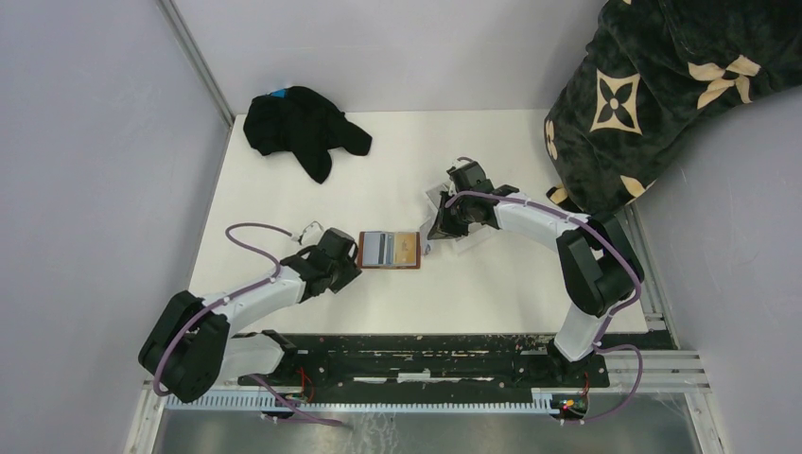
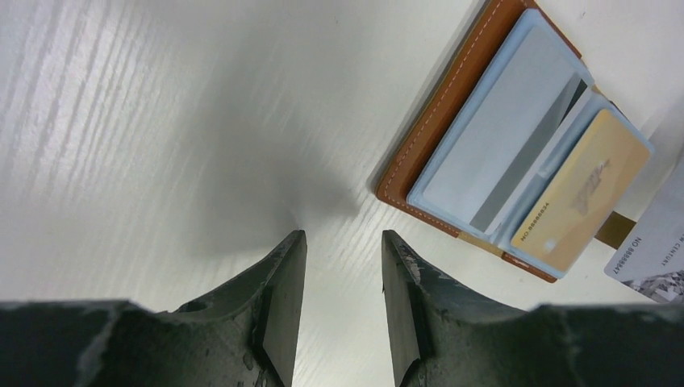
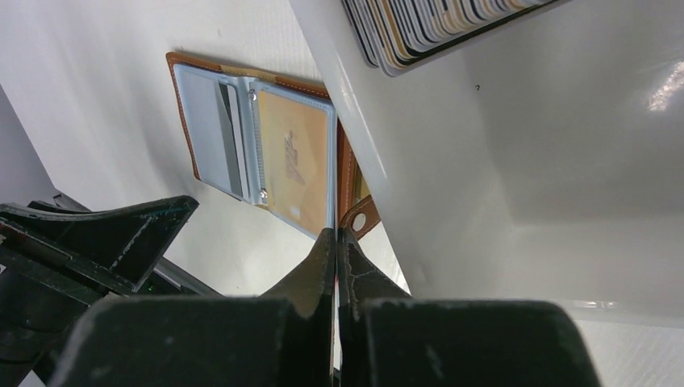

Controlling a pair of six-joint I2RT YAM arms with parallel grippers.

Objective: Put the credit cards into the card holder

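Note:
The card holder (image 1: 390, 251) lies open on the table, brown outside with pale blue sleeves. A tan card (image 2: 585, 189) fills its right sleeve, and a grey one (image 2: 508, 125) sits in the left sleeve. To the left of the holder, my left gripper is open and empty above bare table. My right gripper is shut on a thin credit card, whose edge shows between its fingers. That credit card (image 2: 657, 230) stands beside the holder's right edge in the left wrist view. More cards (image 3: 440, 24) are stacked in a white tray (image 3: 363, 153).
Part of the tray lies under my right arm. A brown strap (image 3: 360, 216) sticks out from the holder's right side. Black cloth (image 1: 307, 128) lies at the back left, and a dark patterned cushion (image 1: 653, 104) overhangs the back right. The front of the table is clear.

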